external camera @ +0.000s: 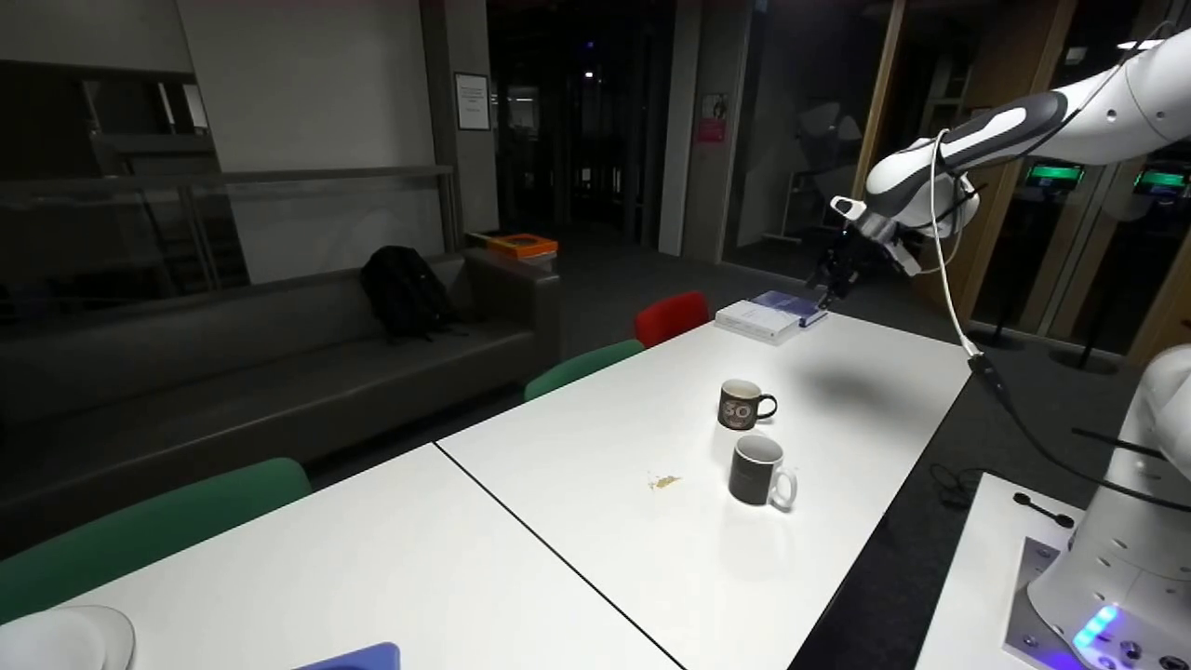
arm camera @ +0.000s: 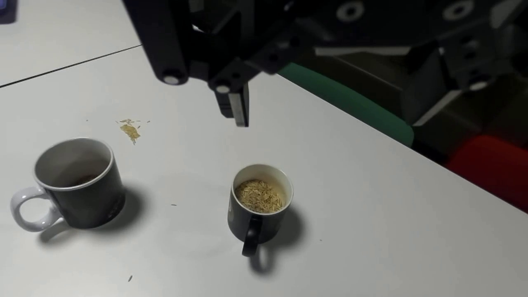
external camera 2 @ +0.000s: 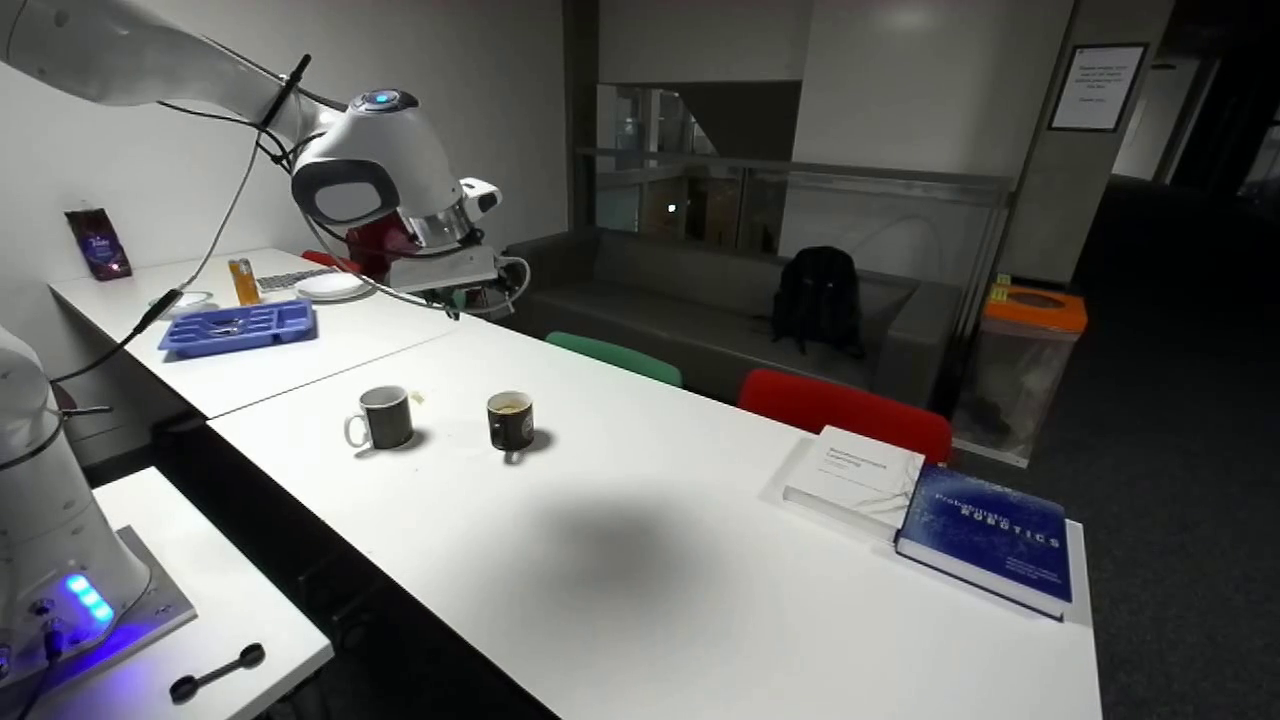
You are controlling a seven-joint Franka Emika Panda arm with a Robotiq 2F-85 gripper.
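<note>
Two mugs stand upright on the white table (external camera: 581, 469). A black mug (arm camera: 257, 227) with a black handle holds pale husk-like grains (arm camera: 258, 196), seen in the wrist view. Beside it is a larger dark grey mug (arm camera: 91, 208) with a white handle; a little dark matter shows at its bottom. My gripper is open, fingers (arm camera: 239, 106) wide apart with nothing between them. It is in the air, above and clear of both mugs. In exterior view 1 my dark gripper (external camera: 835, 274) appears near the table's far end.
Spilled grains (arm camera: 130, 130) lie beside the grey mug. A white book (external camera 2: 854, 474) and a blue book (external camera 2: 986, 534) occupy one end. A blue tray (external camera 2: 240, 330) and a white plate (external camera 2: 332, 286) sit at the other. Between mugs and books the tabletop is bare.
</note>
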